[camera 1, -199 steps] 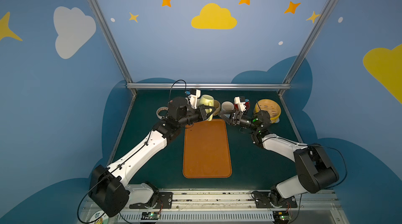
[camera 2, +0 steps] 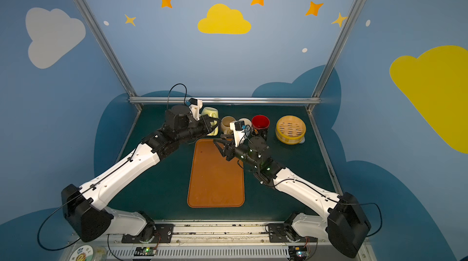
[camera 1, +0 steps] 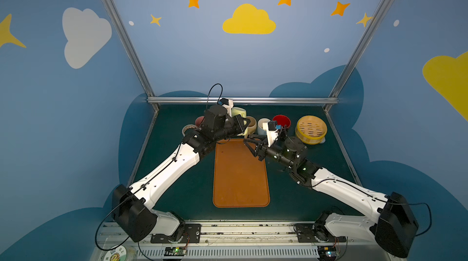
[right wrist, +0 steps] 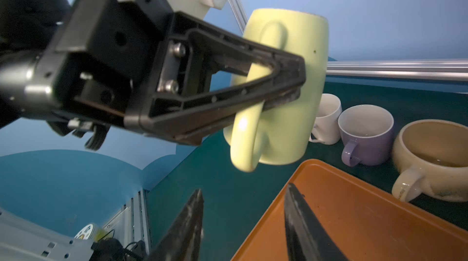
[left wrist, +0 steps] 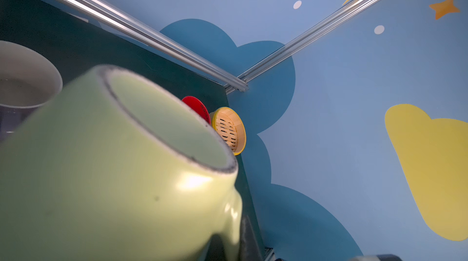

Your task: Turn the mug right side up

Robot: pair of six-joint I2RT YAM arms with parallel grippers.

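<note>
A pale yellow-green mug (right wrist: 302, 114) hangs in the air with my left gripper shut on it at the handle side. In the left wrist view the mug (left wrist: 121, 173) fills the lower left, its unglazed base ring showing. My right gripper stands open just below and before the mug in the right wrist view, with nothing between its fingers. In the top views it is slightly right of the mug and lower, over the tray.
An orange tray (camera 2: 214, 183) lies mid-table. Behind it stand a beige mug (right wrist: 433, 163), a purple mug (right wrist: 365, 139), a white mug (right wrist: 329, 119) and a red mug (camera 2: 259, 123). A yellow steamer (camera 2: 290, 129) is at back right.
Over the last second my left gripper and mug moved slightly back. My right arm shifted toward the front.
</note>
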